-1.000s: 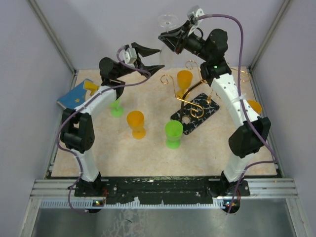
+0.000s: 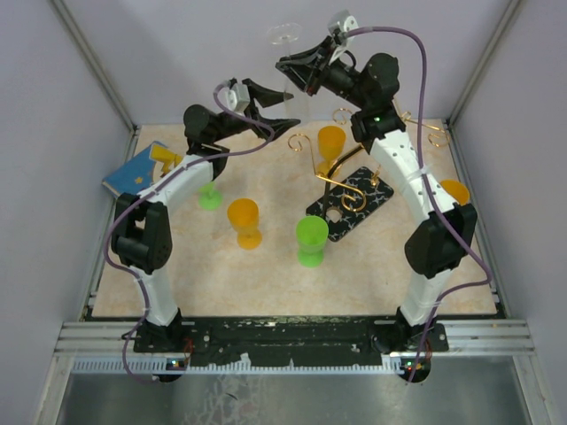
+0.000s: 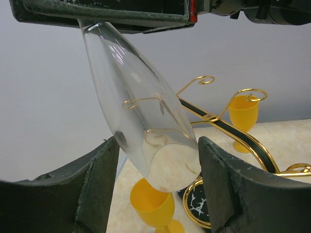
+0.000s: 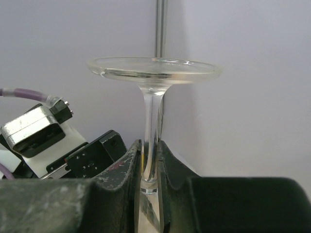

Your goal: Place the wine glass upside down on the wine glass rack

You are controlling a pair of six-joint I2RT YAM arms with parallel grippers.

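The clear wine glass (image 3: 138, 97) hangs in the air above the table, left of the gold rack (image 2: 354, 195). My right gripper (image 2: 292, 71) is shut on its stem (image 4: 151, 116), with the flat foot (image 4: 150, 65) just above the fingers in the right wrist view. My left gripper has its fingers spread around the bowl's rim end, which reaches between them in the left wrist view; whether both fingers touch it is hard to tell. The rack's gold hooks show behind the glass.
Orange goblets (image 2: 244, 221), a green goblet (image 2: 312, 237) and another green one at the left stand on the table (image 2: 283, 292) around the rack. A blue flat item (image 2: 128, 173) lies at the left edge. The front of the table is clear.
Over the last second the right gripper and glass moved slightly left toward my left gripper, which shifted slightly right.
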